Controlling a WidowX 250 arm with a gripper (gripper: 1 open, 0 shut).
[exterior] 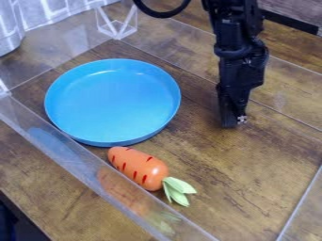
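A black robot gripper (233, 113) points down at the wooden table, right of a round blue plate (111, 99); its fingertips are low near the surface, with nothing visible between them, and it looks shut. An orange plush carrot (138, 168) with pale green leaves lies below the plate, toward the front left.
Clear walls or edges (38, 141) run along the left and right of the wooden work area (239, 188). A white object stands at the top left. The front right of the table is bare.
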